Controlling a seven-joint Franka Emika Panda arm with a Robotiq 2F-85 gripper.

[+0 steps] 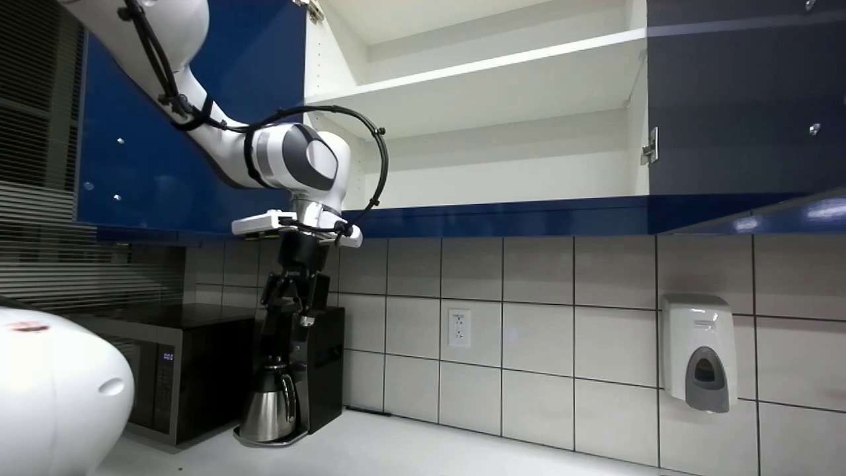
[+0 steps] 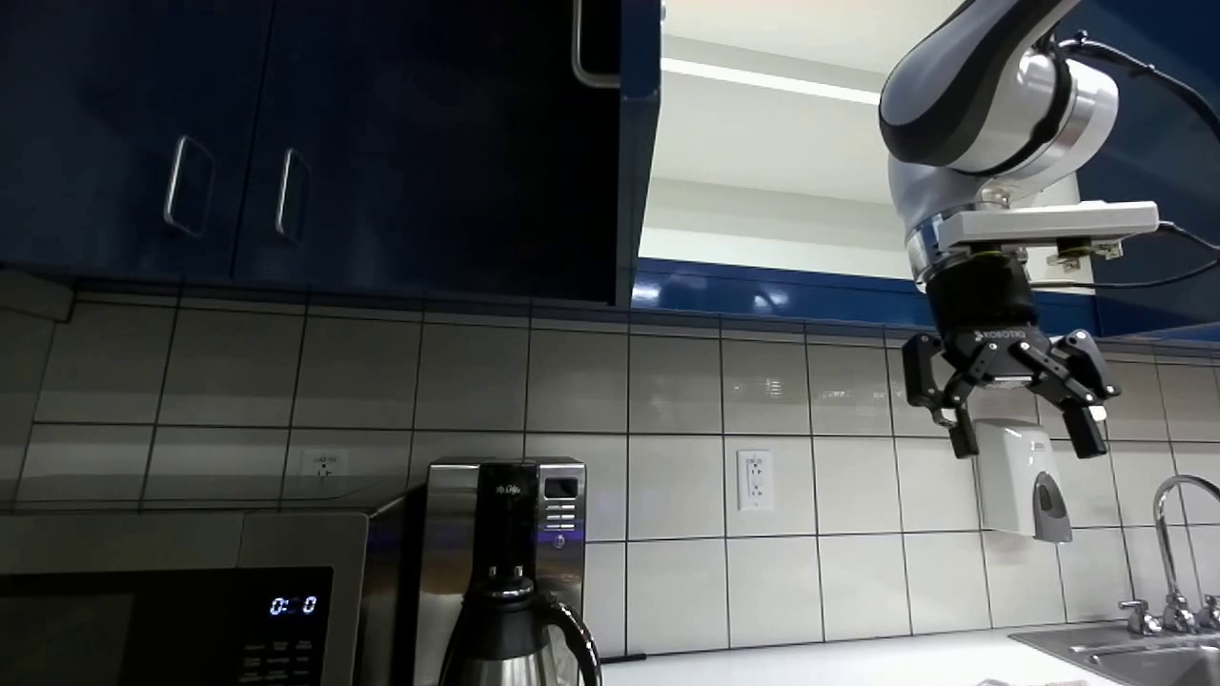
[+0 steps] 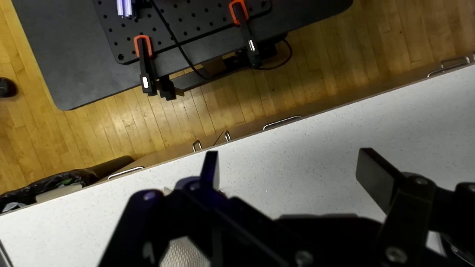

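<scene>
My gripper points down in front of the tiled wall, below the open cabinet. Its black fingers stand wide apart in exterior view 2, and nothing is between them. The wrist view shows the same spread, with only bare white counter between the fingertips. A textured grey item on the counter is mostly hidden behind the gripper's body; I cannot tell what it is. The coffee maker holds a steel carafe with a black handle.
A black microwave stands left of the coffee maker. The soap dispenser hangs on the wall, and a sink lies at the right. Both cabinet shelves are empty where seen. Past the counter edge, a dark table carries orange-and-black clamps.
</scene>
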